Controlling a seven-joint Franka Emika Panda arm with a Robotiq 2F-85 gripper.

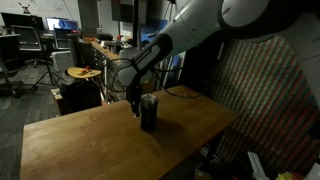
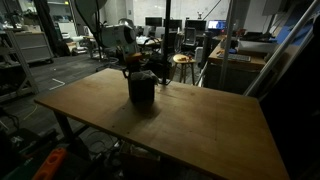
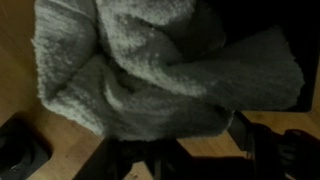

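On the wooden table stands a dark upright container (image 1: pixel 149 121), with a light grey cloth (image 1: pixel 149 101) at its top. My gripper (image 1: pixel 134 101) is low beside the container's upper left in exterior view 1. In exterior view 2, the container (image 2: pixel 142 94) stands toward the table's far side and the cloth (image 2: pixel 143 76) shows at its rim. The wrist view is largely filled by the folded grey cloth (image 3: pixel 150 70), lying across a black opening. Dark gripper parts show along the bottom, close to the cloth; whether they touch it is unclear in the blur.
Bare wooden tabletop (image 1: pixel 80 145) spreads left of the container, and the table (image 2: pixel 215 120) is also clear to its right in exterior view 2. A round stool (image 1: pixel 83 73) and office desks stand behind, off the table.
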